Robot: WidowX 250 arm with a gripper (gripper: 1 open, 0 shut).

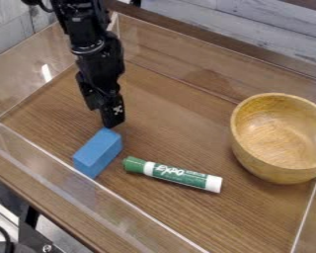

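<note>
The black gripper [100,107] hangs from the upper left, its fingers open and low over the wooden surface, just above and behind a blue block [98,152] that lies at the lower left. No object shows between the fingers.
A green and white EXPO marker [174,174] lies to the right of the block. A yellow bowl [276,138] sits at the right. The back and middle of the wooden tray floor [188,79] are clear; its walls edge the left and bottom.
</note>
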